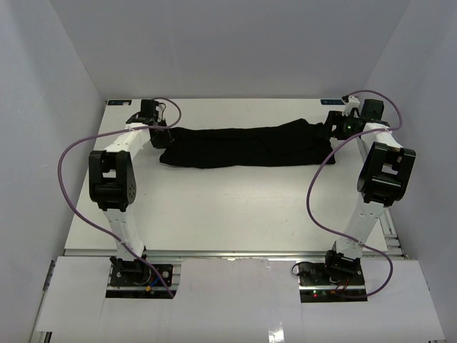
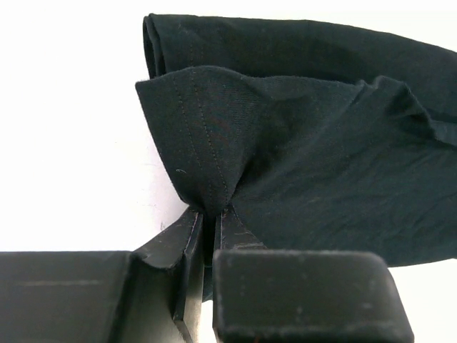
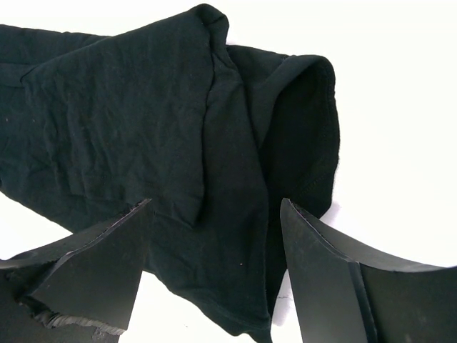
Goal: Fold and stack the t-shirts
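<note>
A black t-shirt (image 1: 235, 148) lies as a long folded strip across the upper part of the table. At its left end my left gripper (image 1: 168, 136) is shut on the cloth, and the left wrist view shows the stitched fabric (image 2: 207, 143) bunched between the fingertips. My right gripper (image 1: 334, 127) is over the strip's right end with its fingers part open. In the right wrist view the two fingers (image 3: 314, 250) stand apart with the shirt's layered end (image 3: 235, 179) below and between them; whether they touch it cannot be told.
The white table (image 1: 243, 214) is bare in front of the shirt. Grey walls (image 1: 235, 50) close off the back and both sides. A purple cable (image 1: 311, 193) loops beside each arm.
</note>
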